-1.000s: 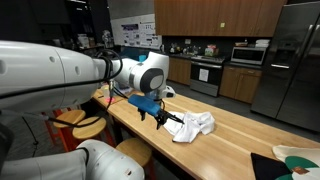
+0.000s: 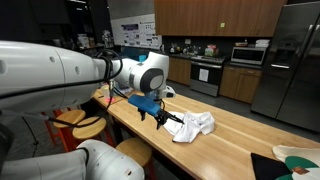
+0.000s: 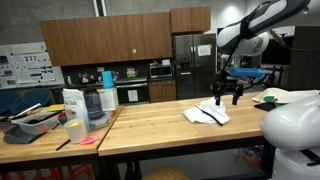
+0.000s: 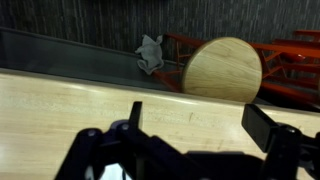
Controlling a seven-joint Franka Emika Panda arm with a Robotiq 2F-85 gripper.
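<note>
My gripper stands open, its two dark fingers wide apart and nothing between them. In the wrist view they lie over the pale wooden tabletop near its edge. A crumpled white cloth (image 2: 190, 126) rests on the table beside the gripper in exterior view 1. From the other side, the same cloth (image 3: 207, 111) lies on the table near the arm, with a dark thin thing by it. Only a small white patch shows at the bottom of the wrist view, mostly hidden behind the gripper.
A round wooden stool (image 4: 222, 68) and a grey cloth (image 4: 150, 53) on the floor are beyond the table edge. A green-and-white thing (image 2: 298, 156) lies at the table's right end. Containers (image 3: 93, 103) crowd the far end. Mid-table is clear.
</note>
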